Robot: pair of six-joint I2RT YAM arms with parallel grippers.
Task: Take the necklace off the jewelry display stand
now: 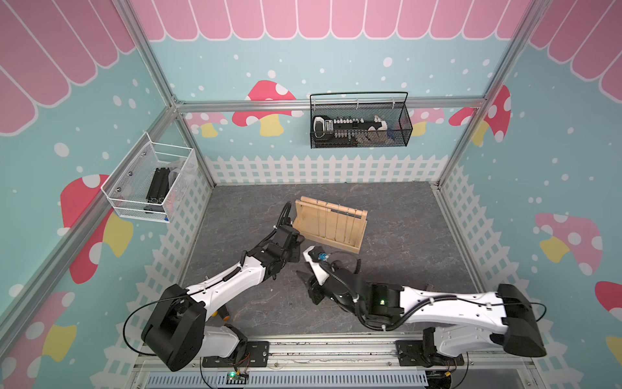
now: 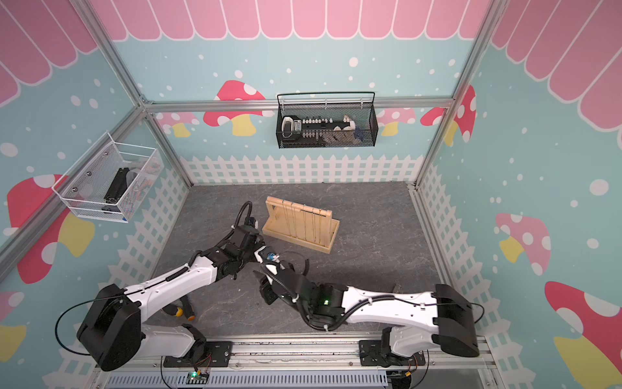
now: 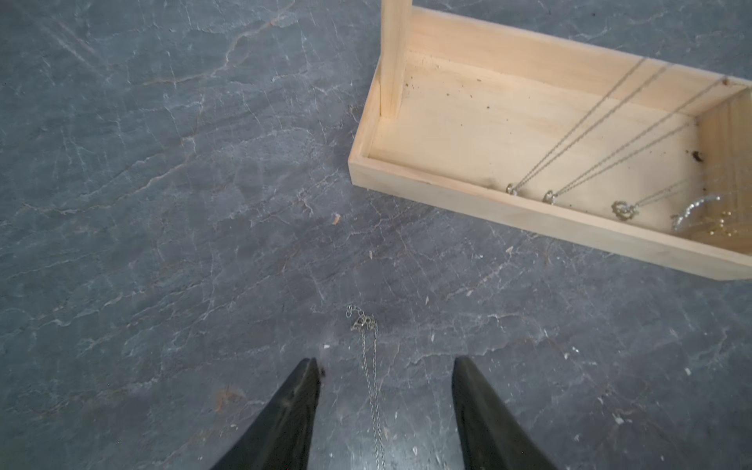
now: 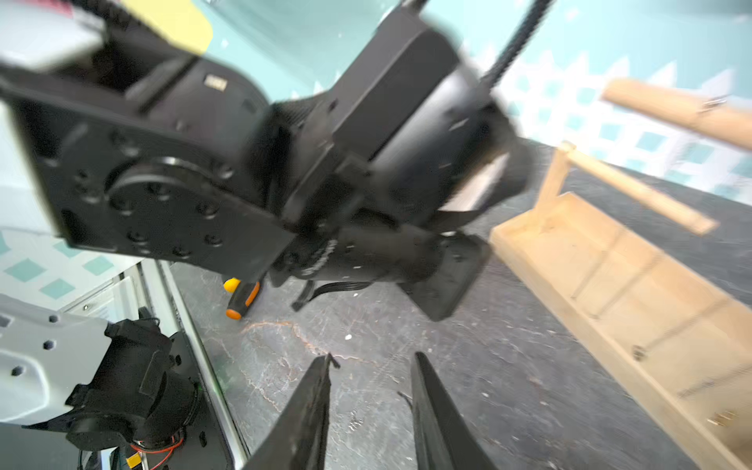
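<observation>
The wooden jewelry stand [image 1: 330,223] stands at the table's middle. Several thin chains hang from its bar, with pendants [image 3: 624,210] low in the tray part. One silver necklace [image 3: 368,322] is off the stand, on the grey tabletop in front of it, running down out of the left wrist view. My left gripper is open with its fingers either side of that chain, not gripping it. My right gripper is parted, with nothing visible between its fingers. It hangs in front of the stand, right of the left arm.
A screwdriver with an orange-black handle [image 4: 244,299] lies at the table's left front. A black mesh basket [image 1: 361,123] hangs on the back wall and a white one [image 1: 152,184] on the left. Right of the stand the tabletop is clear.
</observation>
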